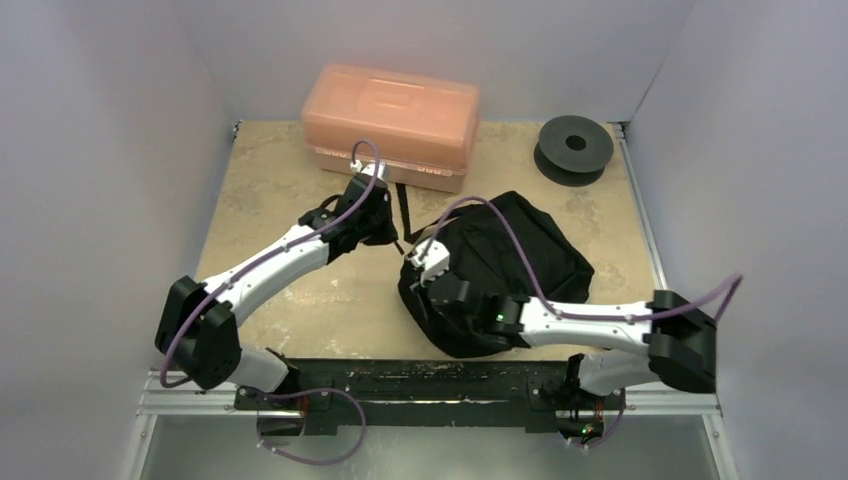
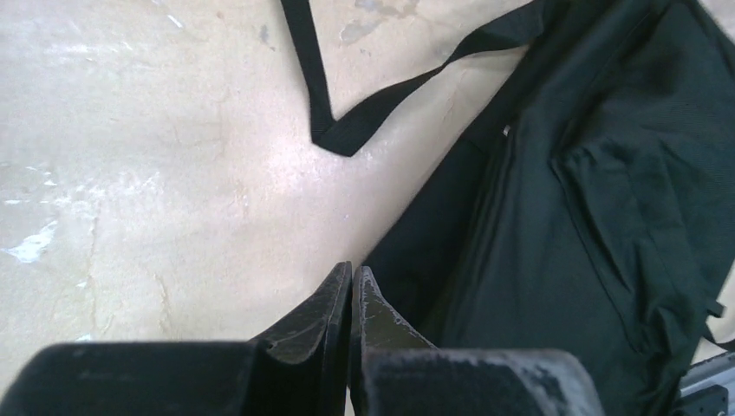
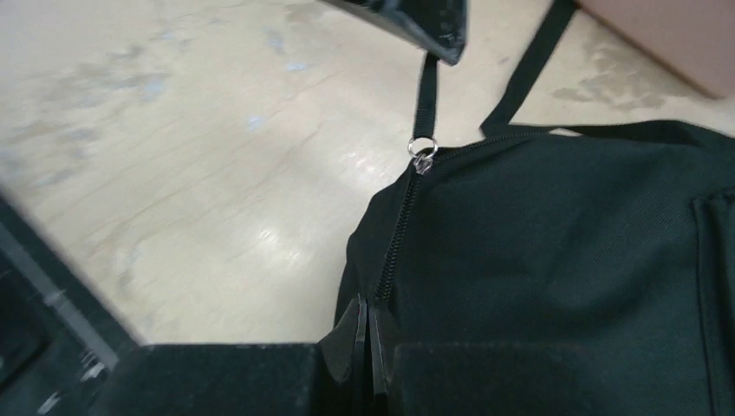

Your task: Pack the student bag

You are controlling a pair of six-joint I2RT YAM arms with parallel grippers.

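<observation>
The black student bag [image 1: 540, 240] lies flat on the table. Its zipper [image 3: 399, 230] runs along the near-left edge, with a metal slider and ring [image 3: 423, 152] at the corner. From the ring a short pull strap rises taut to the tip of my left gripper [image 1: 397, 243], which is shut on it; in the left wrist view the left fingers [image 2: 342, 308] cover the strap. My right gripper is shut right over the bag's edge at the zipper line. Nothing shows clearly between its fingers.
A closed pink-orange box [image 1: 390, 125] stands at the back, and a dark spool [image 1: 573, 150] at the back right. A loose black bag strap [image 2: 314, 78] lies on the table. The table's left side is free; both arms are close together.
</observation>
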